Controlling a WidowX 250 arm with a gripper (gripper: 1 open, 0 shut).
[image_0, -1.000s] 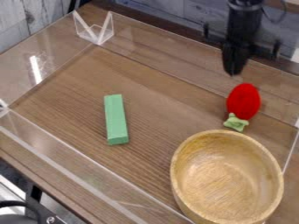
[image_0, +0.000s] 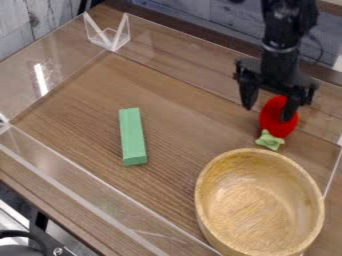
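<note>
The robot's gripper (image_0: 262, 106) reaches down from the top right, its dark fingers spread around the upper part of a red rounded object (image_0: 278, 121); whether they touch it is unclear. The red object stands on the wooden table, with a small light green piece (image_0: 270, 141) at its lower left.
A large yellow bowl (image_0: 257, 210) takes up the lower right. A long green block (image_0: 131, 136) lies at centre left. A clear plastic piece with white edges (image_0: 110, 29) is at the upper left. The left and middle of the table are mostly clear.
The gripper has come down and forward from the back of the table to the red object. The other objects appear unmoved.
</note>
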